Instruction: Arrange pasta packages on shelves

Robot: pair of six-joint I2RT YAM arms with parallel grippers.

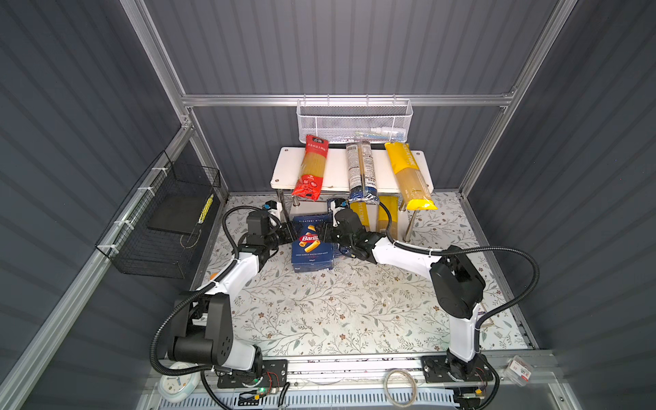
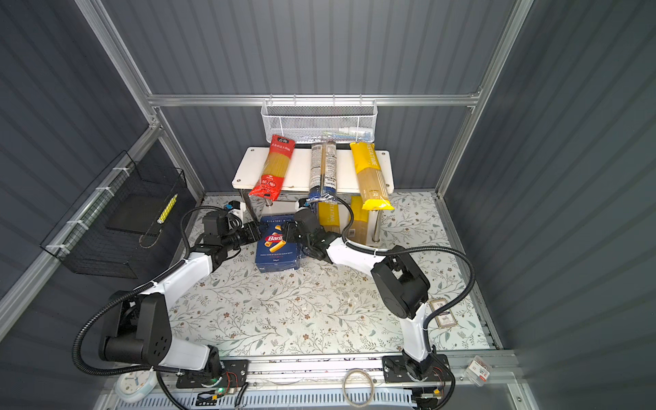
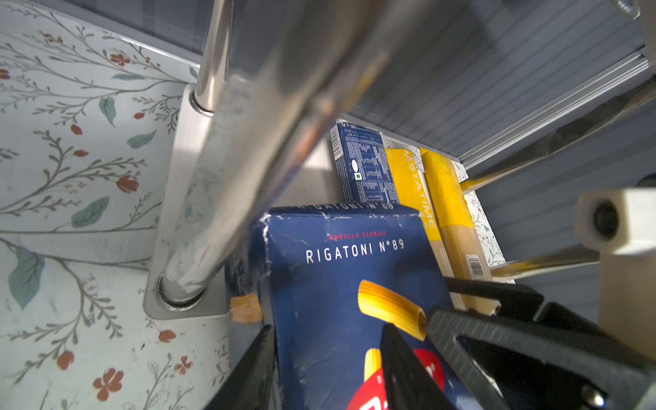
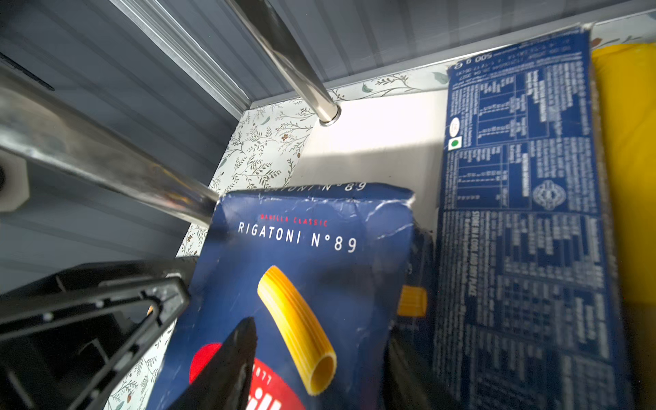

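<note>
A blue Barilla rigatoni box (image 1: 311, 256) lies tilted at the front left of the lower shelf (image 4: 369, 123), another dark box partly visible under it. My left gripper (image 1: 287, 232) and my right gripper (image 1: 325, 232) flank it at its sides; whether their fingers grip it is unclear. In the right wrist view a blue box (image 4: 519, 239) lies to the right, beside yellow pasta packages (image 2: 329, 215). On the upper shelf (image 1: 283, 171) lie a red pack (image 1: 311, 167), a blue-silver pack (image 1: 360, 171) and a yellow pack (image 1: 410, 174).
Shelf posts (image 3: 212, 61) stand close to the left gripper and box. A white mesh basket (image 1: 352, 116) hangs at the back, a black wire basket (image 1: 140, 253) on the left wall. The front table is clear.
</note>
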